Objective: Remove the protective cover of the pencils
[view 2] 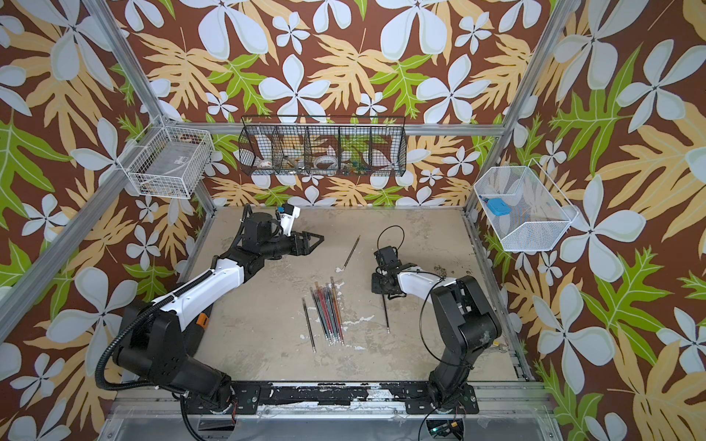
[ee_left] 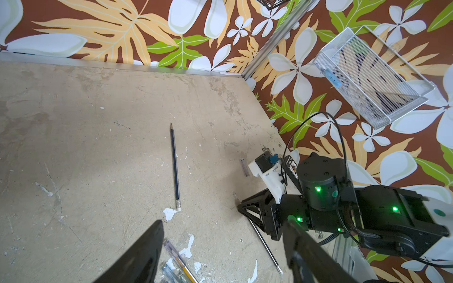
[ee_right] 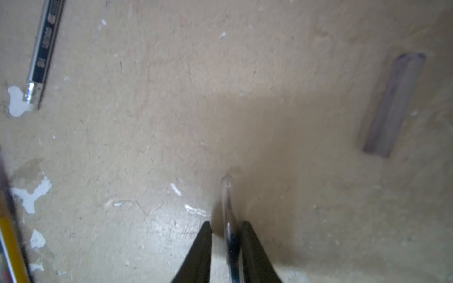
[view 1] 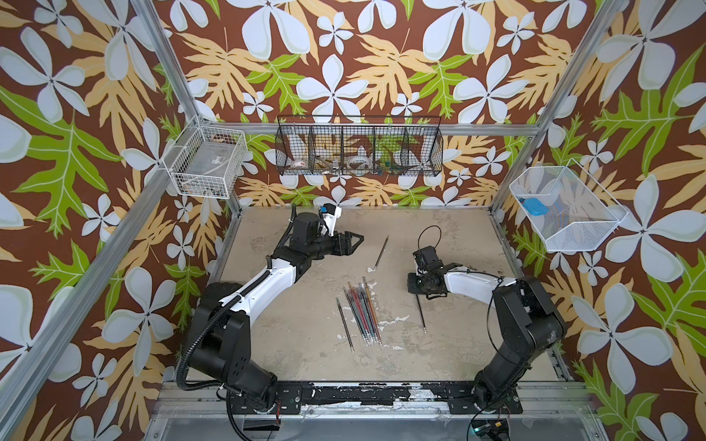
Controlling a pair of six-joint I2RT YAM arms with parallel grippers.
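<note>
A bundle of pencils lies mid-table, with a loose dark pencil at its left and another farther back. My right gripper is low over a pencil, whose clear-capped tip lies between its part-open fingers; whether they touch it I cannot tell. A translucent sleeve lies to the right of that tip in the right wrist view. My left gripper hangs above the back-left of the table, open, nothing seen between its fingers.
A black wire basket hangs on the back rail, a white wire basket at left and a white mesh basket at right. The back of the table is mostly clear.
</note>
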